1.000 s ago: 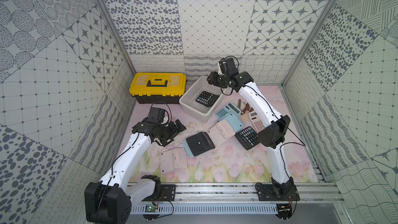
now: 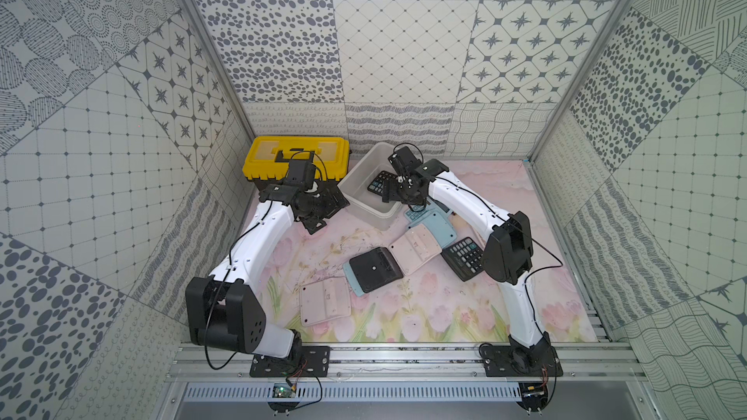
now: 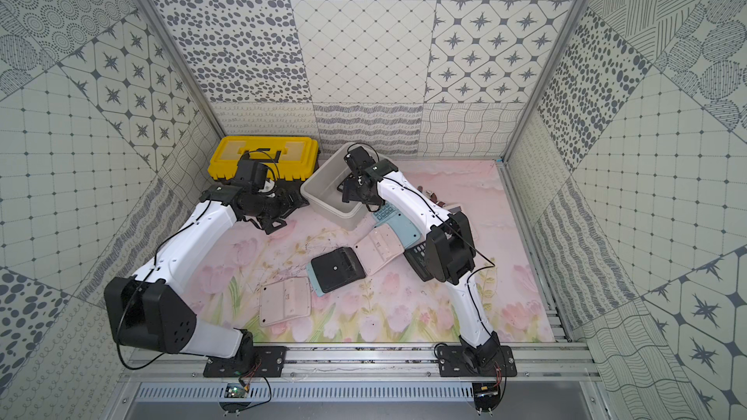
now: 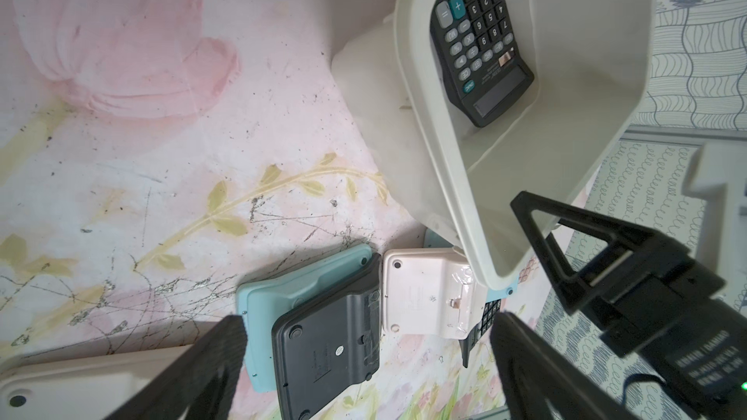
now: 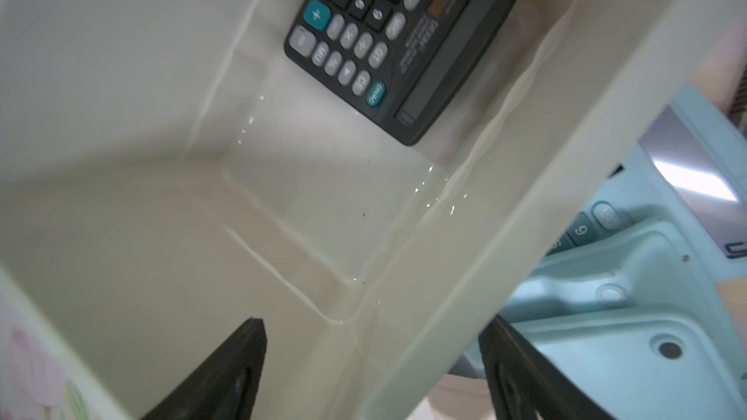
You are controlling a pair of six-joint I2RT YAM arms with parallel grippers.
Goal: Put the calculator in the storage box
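Note:
A dark calculator (image 4: 486, 45) with grey and teal keys lies face up on the floor of the pale storage box (image 4: 432, 136). The right wrist view also shows this calculator (image 5: 404, 35) against the box's far end, untouched. Over the box's near right side is my right gripper, open, with a corner of the box seen between its fingers. Whether a finger touches the rim I cannot tell. My left gripper is open and empty above the table, left of the box. The right arm hides part of the box from above.
A yellow-lidded toolbox (image 2: 295, 157) stands behind my left arm. Several calculators lie in front of the box: a black one face down (image 2: 375, 269), a pink one (image 2: 416, 247), a white-pink one (image 2: 325, 301) and a dark one face up (image 2: 464, 257). The front left table has a pale pink calculator on it.
My right gripper has come forward and down from the back of the box to its near right side. The left arm has moved back toward the toolbox. The calculator in the box stays put.

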